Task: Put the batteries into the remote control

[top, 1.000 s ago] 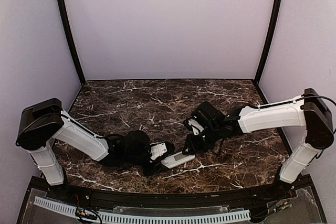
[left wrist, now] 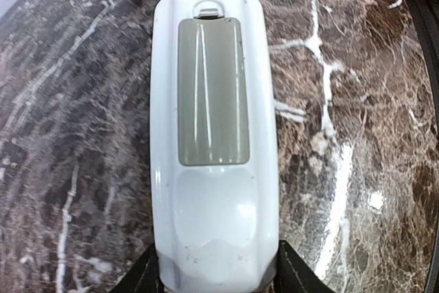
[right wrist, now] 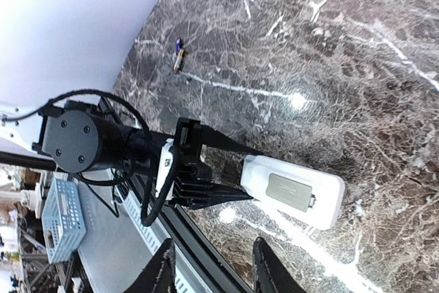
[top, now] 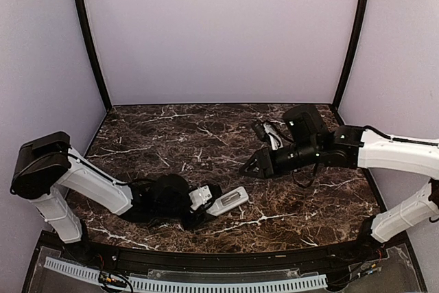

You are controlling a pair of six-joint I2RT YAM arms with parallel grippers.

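Note:
The white remote control (left wrist: 214, 217) lies back side up, its grey battery cover (left wrist: 212, 94) in place over the compartment. At its plain end, my left gripper is shut on it, one finger (right wrist: 226, 145) along each side. In the top view the remote (top: 228, 201) extends to the right from that gripper. My right gripper stands open and empty, apart from the remote; from above, this gripper (top: 252, 169) hovers behind and right of it. Two small pieces, a blue one (right wrist: 179, 45) and a brownish one (right wrist: 178, 60), look like batteries.
Dark marbled table (top: 178, 128) is clear at the back and middle. A black rail (top: 219, 259) runs along its front edge. The right wrist view also shows a light blue basket (right wrist: 63, 221) beyond that edge.
My right gripper has pulled away from the remote, backward and up. The remote and my left gripper have shifted a little to the left together.

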